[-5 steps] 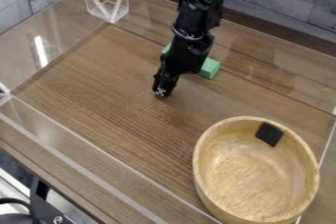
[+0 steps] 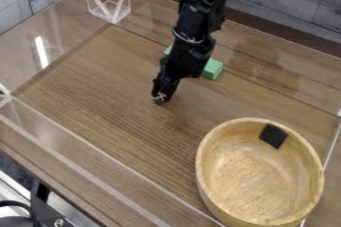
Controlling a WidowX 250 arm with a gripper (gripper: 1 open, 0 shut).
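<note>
The black robot arm reaches down from the top centre to its gripper (image 2: 160, 95), which is low over the wooden table, slightly left of the middle. The gripper looks shut; whether anything small is between its dark fingers is too small to tell. A green object (image 2: 210, 70) lies just behind and right of it, partly hidden by the arm.
A round tan bowl (image 2: 260, 196) fills the lower right, with a black block (image 2: 273, 136) at its back rim. Clear brackets stand at the top left and left edge. The table's middle left is clear.
</note>
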